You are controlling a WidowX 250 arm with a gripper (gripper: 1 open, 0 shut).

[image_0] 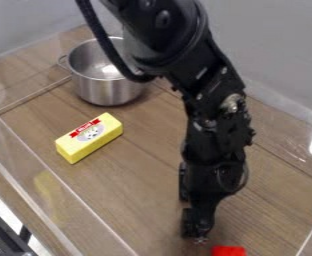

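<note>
The black gripper (199,230) points down over the wooden floor at the lower middle, its fingertips just above and left of a small red object (228,251) that is cut off by the bottom edge. Whether the fingers are apart or closed is hard to make out. A yellow box (89,138) with a red-and-white label lies to the left.
A steel pot (105,88) stands at the back left, partly behind the arm. Clear walls border the wooden surface (125,190) on the left, back and right. Bare wood lies between the box and the gripper.
</note>
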